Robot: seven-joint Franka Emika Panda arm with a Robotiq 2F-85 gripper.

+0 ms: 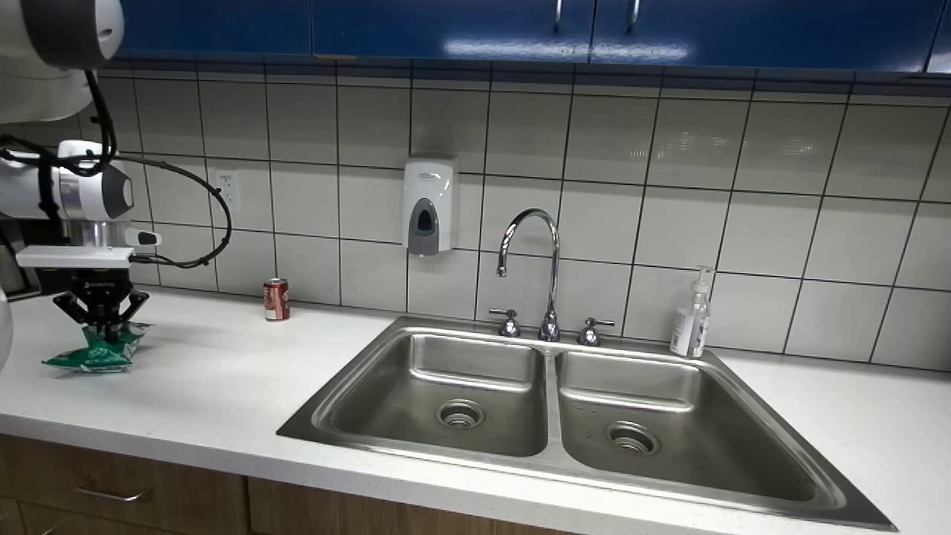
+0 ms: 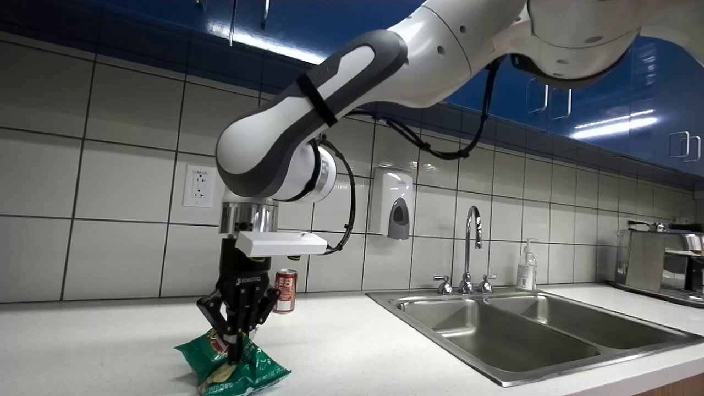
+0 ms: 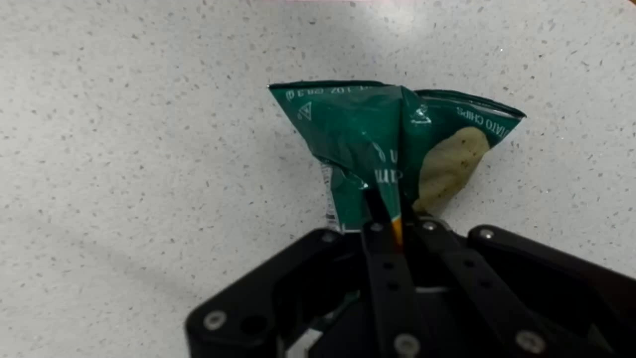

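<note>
A green chip bag rests on the white counter at the left. My gripper points straight down and is shut on the bag's middle. In exterior view 2, the bag bulges out on both sides of the gripper. The wrist view shows the bag pinched into a fold, a chip picture on its right part; the gripper's fingers meet closely around this fold. The bag's near part is mostly hidden behind the gripper.
A red soda can stands by the tiled wall, right of the bag. Further right is a steel double sink with a tall faucet. A soap bottle stands behind the sink's right end. Bare counter lies between bag and sink.
</note>
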